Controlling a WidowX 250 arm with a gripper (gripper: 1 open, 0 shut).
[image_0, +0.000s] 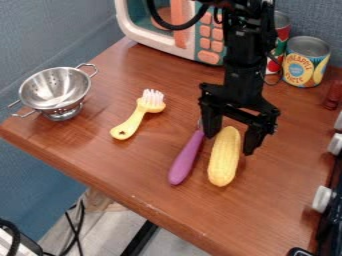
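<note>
My black gripper (235, 126) hangs low over the wooden table (134, 170), at the upper end of a yellow corn cob (225, 160). Whether its fingers are open or shut on the corn is hard to tell. A purple-handled utensil (183, 161) lies just left of the corn, its upper end partly hidden by the gripper. A yellow brush (134, 118) lies further left.
A metal colander (54, 93) stands at the left edge. A white toy microwave (160, 30) and cans (306, 62) stand at the back. A black appliance (325, 215) lines the right edge.
</note>
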